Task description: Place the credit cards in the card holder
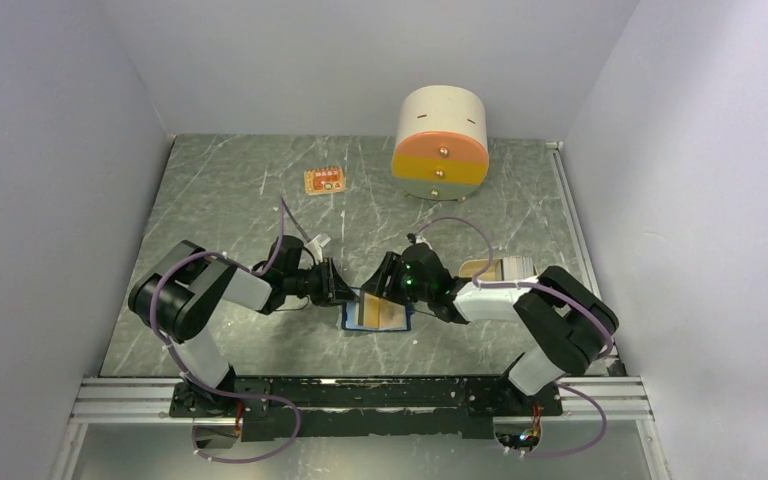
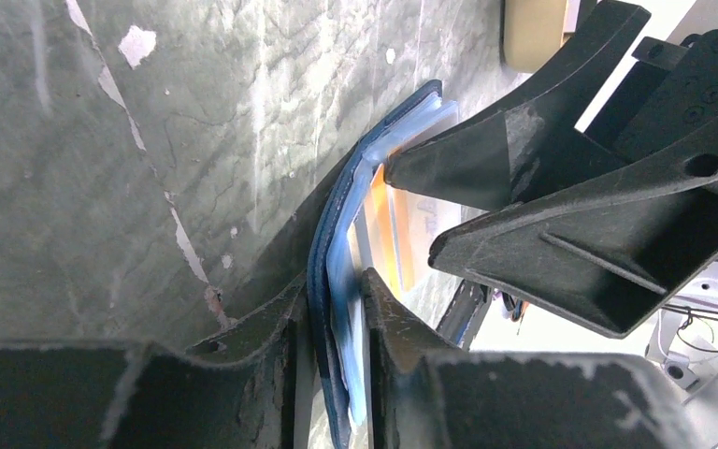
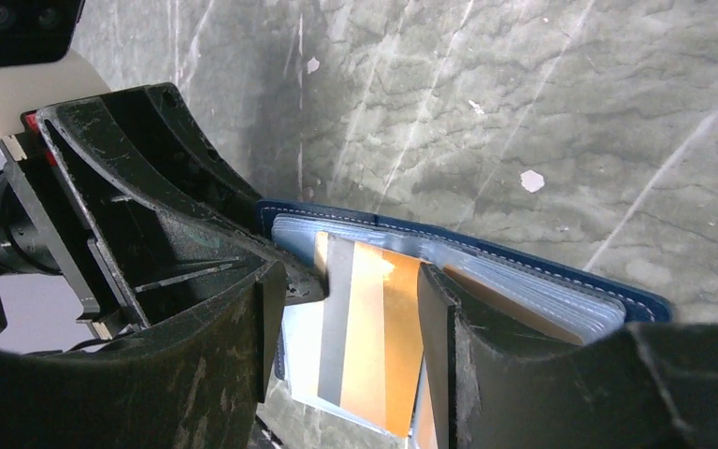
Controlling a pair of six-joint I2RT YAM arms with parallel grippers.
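A blue card holder [image 1: 353,316] lies at the front centre with an orange, grey and cream striped card [image 3: 366,337] in it. My left gripper is shut on the holder's edge, seen in the left wrist view. My right gripper is part open over the holder, its fingertips on either side of the striped card in the right wrist view; whether they touch it I cannot tell. In the left wrist view its dark fingers [image 2: 580,253] reach to the holder's upper layers.
A tan tray with striped cards [image 1: 515,267] lies at the right behind the right arm. A drawer cabinet [image 1: 440,140] stands at the back, with a small orange box [image 1: 324,180] left of it. The table's back left is clear.
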